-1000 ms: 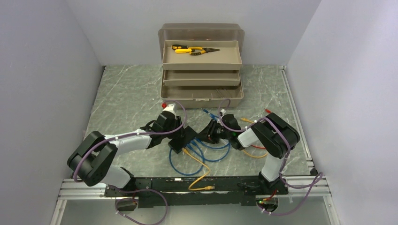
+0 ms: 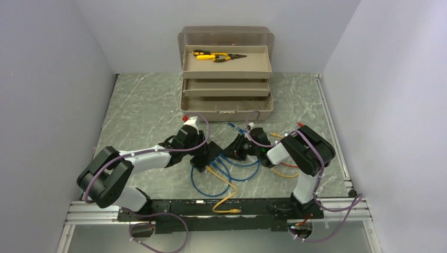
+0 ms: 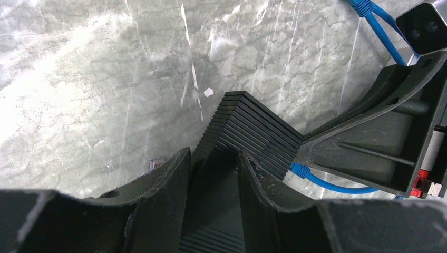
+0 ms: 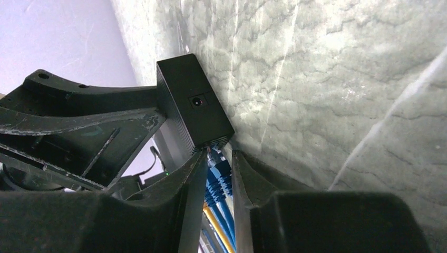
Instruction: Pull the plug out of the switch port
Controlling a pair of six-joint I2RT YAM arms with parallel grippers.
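A black switch lies on the marble table with blue and yellow cables in its ports. My left gripper is shut on the switch, seen between its fingers in the left wrist view. My right gripper is at the port side, its fingertips around a blue plug at the switch's edge. Whether those fingers grip it firmly is hard to tell.
A beige toolbox stands behind, with pliers in its top tray. Loose cables lie to the right and in front of the switch. The table's left side is clear.
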